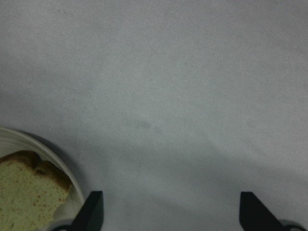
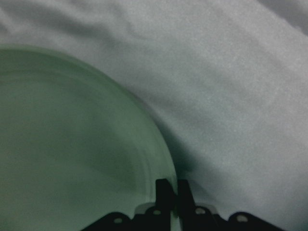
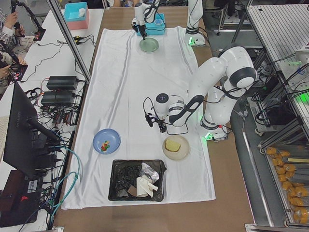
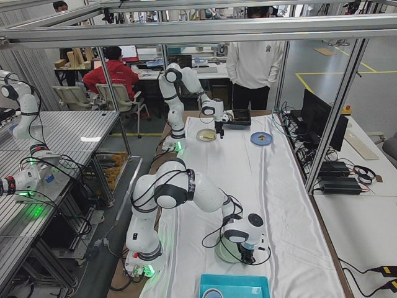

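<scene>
My left gripper (image 3: 157,123) hangs open above the cloth beside a beige plate (image 3: 176,153) holding a slice of bread (image 3: 173,145); in the left wrist view the bread (image 1: 31,192) is at lower left, nothing between the fingers. My right gripper is shut on the rim of a green plate (image 2: 82,134) at the far end, seen also in the camera left view (image 3: 149,47). A blue plate (image 3: 106,141) with small coloured pieces sits left of the beige plate.
A black bin (image 3: 120,179) with wrappers and white items stands at the near end. A turquoise tray (image 4: 234,285) lies beside the right arm. The cloth's middle is largely clear.
</scene>
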